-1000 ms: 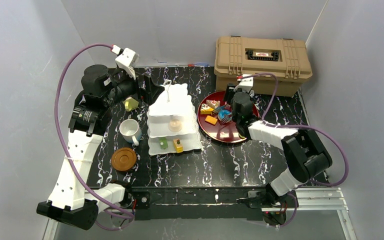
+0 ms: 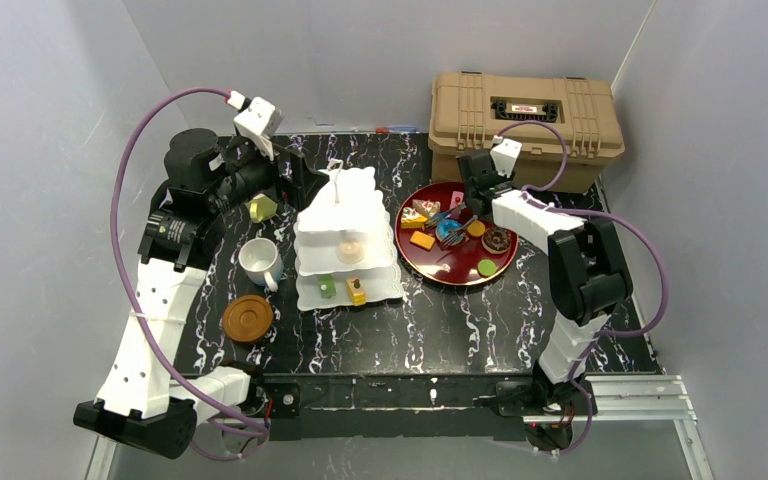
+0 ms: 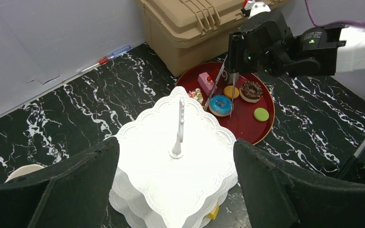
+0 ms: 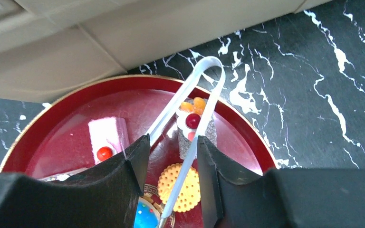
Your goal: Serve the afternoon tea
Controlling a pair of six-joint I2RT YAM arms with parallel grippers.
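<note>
A pair of tongs (image 4: 202, 111) with a looped end lies over the red tray (image 4: 83, 95). The right gripper has its fingers partly apart, one beside each arm of the tongs; whether they grip cannot be told. The tray bears a pink cake (image 4: 108, 135), a yellow biscuit (image 4: 180, 187), a blue donut (image 2: 448, 230), a chocolate donut (image 2: 497, 240) and other sweets. My left gripper stands open above the white tiered stand (image 3: 145, 164), nothing held. On the stand's lower tiers sit a pale round piece (image 2: 350, 250), a green piece (image 2: 327, 286) and a yellow cake (image 2: 356, 292).
A tan case (image 2: 525, 110) stands close behind the tray. On the left are a white cup (image 2: 260, 262), a yellow-green cup (image 2: 261, 208) and a brown round coaster (image 2: 247, 318). The dark marble table (image 2: 400, 345) is clear at the front.
My right gripper has moved back over the tray, uncovering the chocolate donut and green piece. The left arm stays nearly still.
</note>
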